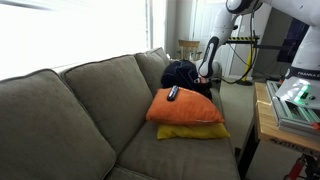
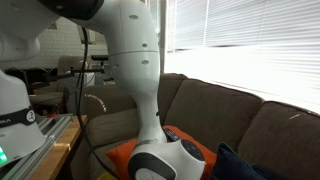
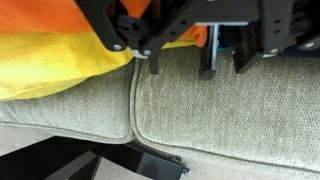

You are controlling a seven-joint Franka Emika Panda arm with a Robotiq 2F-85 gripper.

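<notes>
In the wrist view my gripper points down over the sofa seat, its dark fingers standing apart. A narrow dark piece (image 3: 208,60) shows in the gap; what it is, or whether it is touched, I cannot tell. An orange pillow (image 1: 185,107) lies on a yellow pillow (image 1: 192,131) on the seat, with a dark remote-like object (image 1: 173,93) on top. Behind them is a dark navy bundle (image 1: 182,74), with my arm reaching down beside it. In exterior view 2 the wrist hides the fingers.
The grey sofa seat (image 1: 170,158) is bare in front of the pillows, and its back cushions (image 1: 110,92) line the window side. A wooden table (image 1: 262,120) stands along the right. Black hardware (image 3: 140,160) shows past the seat edge in the wrist view.
</notes>
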